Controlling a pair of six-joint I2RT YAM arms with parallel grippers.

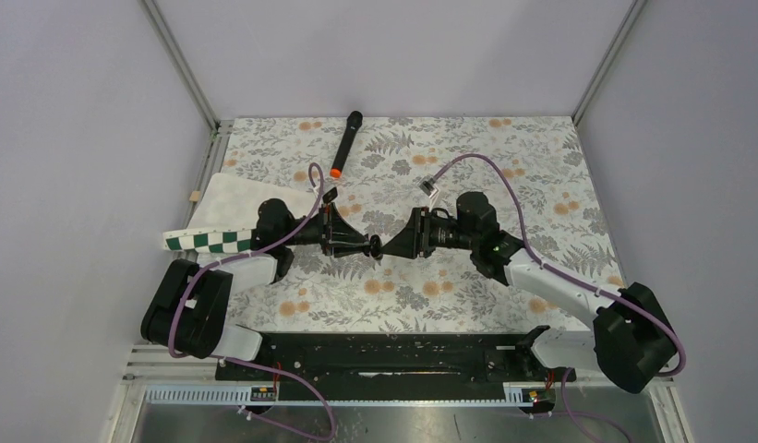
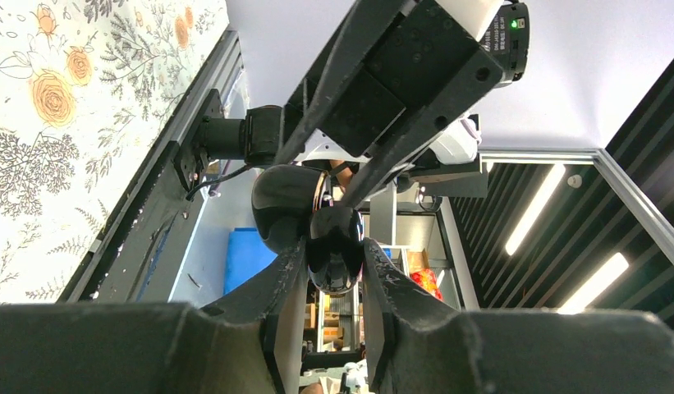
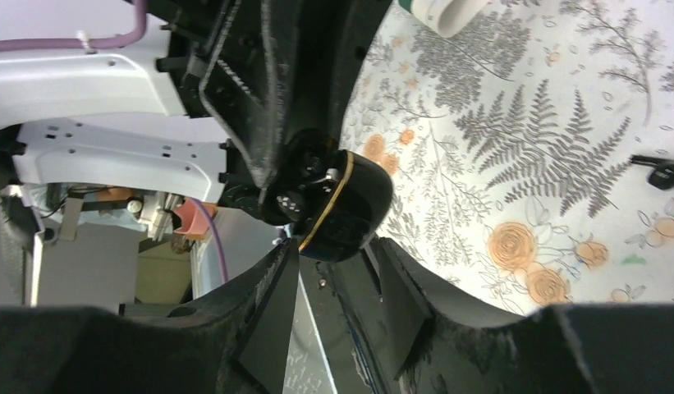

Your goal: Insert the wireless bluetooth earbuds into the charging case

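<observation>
The open black charging case [image 3: 350, 205], gold-trimmed, hangs above the cloth with my left gripper shut on it. In the top view it is the dark lump [image 1: 375, 247] between both arms. In the right wrist view dark shapes sit inside the case; I cannot tell whether both are earbuds. My right gripper stands open just beside the case, its fingers either side of the case's lower part in that view, apparently not gripping. A small black earbud [image 3: 664, 172] lies on the floral cloth.
A black microphone with orange end [image 1: 346, 143] lies at the back. A white board [image 1: 232, 198] and a green-checked roll [image 1: 209, 240] lie at left. The back right cloth [image 1: 541, 166] is clear.
</observation>
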